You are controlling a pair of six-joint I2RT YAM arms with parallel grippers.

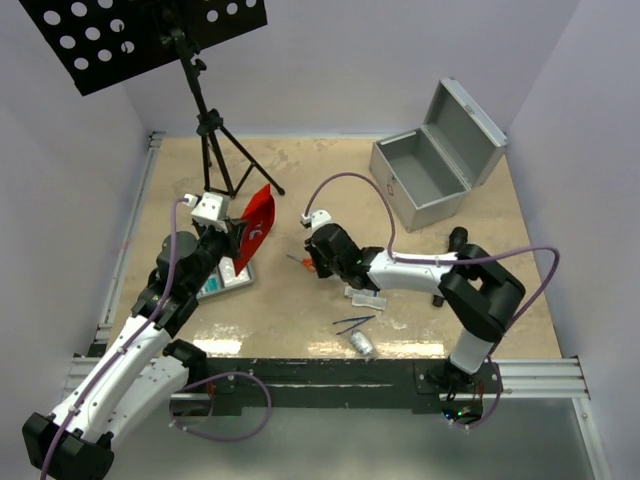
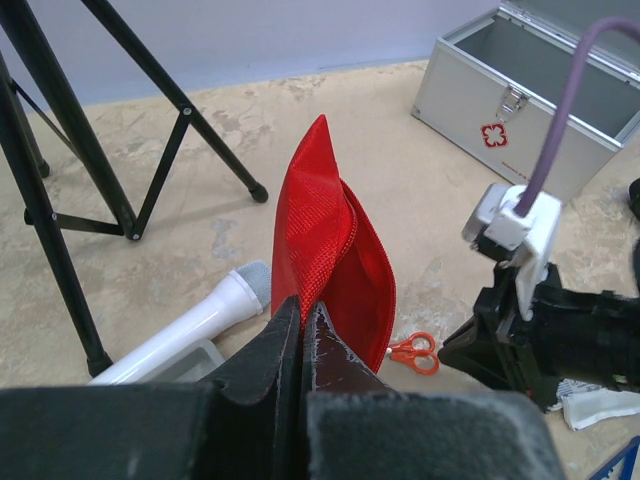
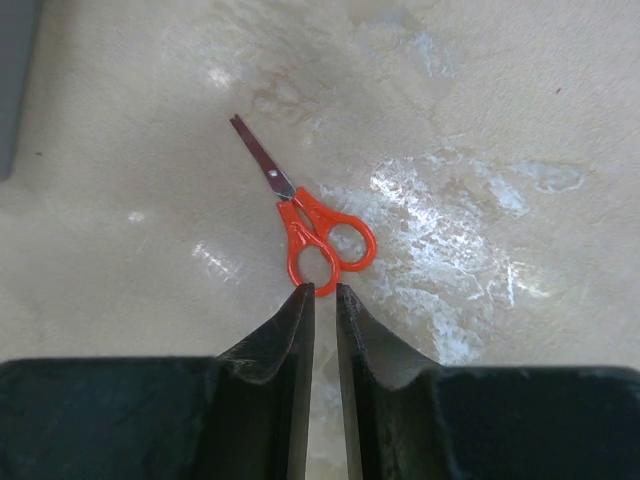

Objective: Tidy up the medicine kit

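A red fabric pouch point(image 1: 258, 225) hangs upright in the air on the left, its lower end pinched in my left gripper, which is shut on it. Orange-handled scissors point(image 3: 305, 228) lie flat on the table, blades toward the upper left in the right wrist view. My right gripper is over the handle end, a narrow gap between its fingers and nothing held there. In the top view the right arm partly covers the scissors. The silver medicine case point(image 1: 420, 175) stands at the back right, lid up, its visible interior empty.
A white tray point(image 1: 235, 279) with items sits under the left arm. White packets point(image 1: 368, 300), blue tweezers point(image 1: 353, 323) and a clear bottle point(image 1: 362, 343) lie near the front. The black stand's legs point(image 1: 228, 160) occupy the back left.
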